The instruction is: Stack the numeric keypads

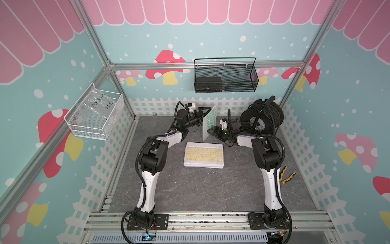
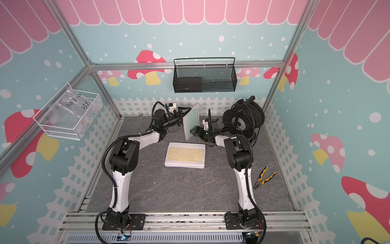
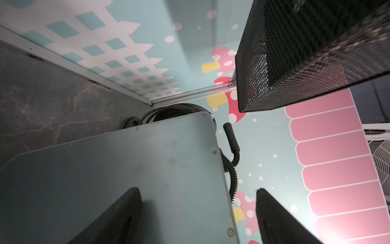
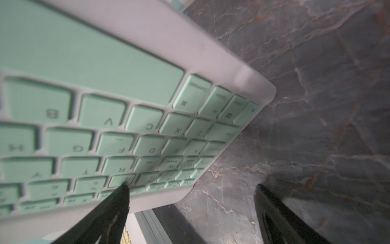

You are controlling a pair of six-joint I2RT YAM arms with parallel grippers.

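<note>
The green-keyed keypad (image 1: 209, 121) stands steeply upright on an edge at the back middle of the table, between my two grippers. Its plain back (image 3: 170, 170) fills the lower left wrist view, and its keys face my right gripper. A yellow-keyed keypad (image 1: 204, 154) lies flat in front of it, seemingly on top of another white one. My left gripper (image 1: 205, 113) is open near the raised keypad's upper part; whether it touches is unclear. My right gripper (image 1: 212, 131), also open, sits low by its key side, with bare table mostly showing between the fingers.
A black cable reel (image 1: 262, 116) stands close behind the right arm. Yellow-handled pliers (image 1: 287, 175) lie at the right. A black mesh basket (image 1: 225, 77) hangs on the back wall, a white wire basket (image 1: 94, 118) on the left. The table's front is clear.
</note>
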